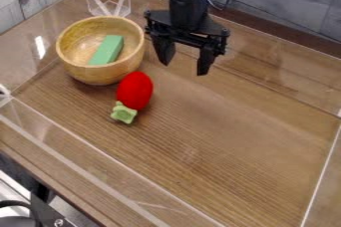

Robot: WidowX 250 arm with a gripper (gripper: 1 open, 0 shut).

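Note:
My black gripper [182, 50] hangs at the top centre over the wooden table, its two fingers spread wide with nothing visible between them. To its left a tan bowl [75, 70] holds a green block [108, 52]. Below the bowl's right side a red strawberry-like object [135, 93] with a light green end lies on the table, below and left of my gripper.
The table [226, 151] is clear across the middle, right and front. A pale wall stands at the top left, and dark cables show at the bottom left corner.

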